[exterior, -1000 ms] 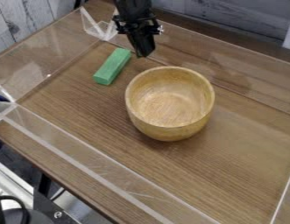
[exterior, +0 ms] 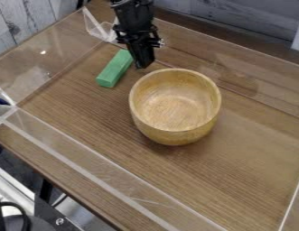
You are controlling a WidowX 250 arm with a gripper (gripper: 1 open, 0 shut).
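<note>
My gripper [exterior: 137,58] reaches down from the top of the view, dark and shut, with nothing visible between its fingers. It is just above and to the right of the upper end of a green block [exterior: 113,70], which lies at a slant on the wooden table [exterior: 67,135]. A large round wooden bowl [exterior: 173,108] stands to the right of and below the block.
Free table surface surrounds the bowl on the right and in front. A dark object [exterior: 12,213] sits at the bottom left corner. Clear plastic shows along the left side and top.
My gripper has come slightly down toward the green block. The block and bowl look unmoved.
</note>
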